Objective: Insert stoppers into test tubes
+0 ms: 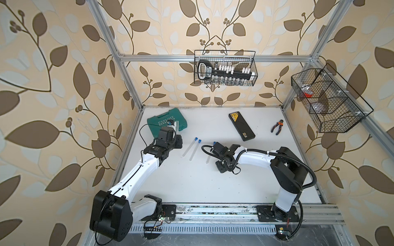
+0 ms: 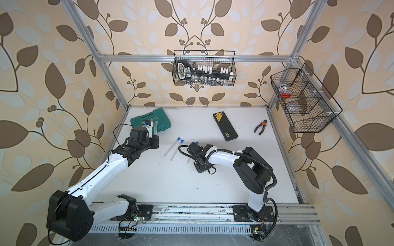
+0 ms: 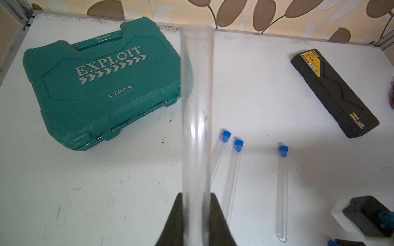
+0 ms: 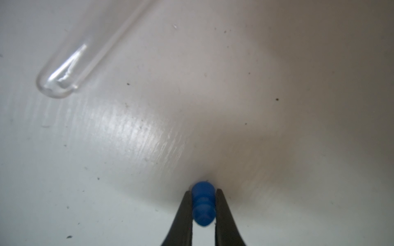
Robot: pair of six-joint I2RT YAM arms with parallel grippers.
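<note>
An empty clear test tube [image 3: 197, 94] stands upright in my left gripper, which is shut on its lower part; its top end has no stopper. In the top left view the left gripper is near the green case. My right gripper is low over the white table, its two fingers close along both sides of a small blue stopper [image 4: 203, 203]. Whether they press on it, I cannot tell. Three tubes with blue stoppers lie on the table: a left one [image 3: 219, 153], a middle one [image 3: 234, 176] and a right one [image 3: 282, 192].
The green case [image 1: 158, 123] lies at the back left and a black box [image 1: 242, 126] at the back right. Pliers [image 1: 277, 127] rest near the right edge. The rounded end of a tube [image 4: 61, 82] is close to the right gripper. The front table area is clear.
</note>
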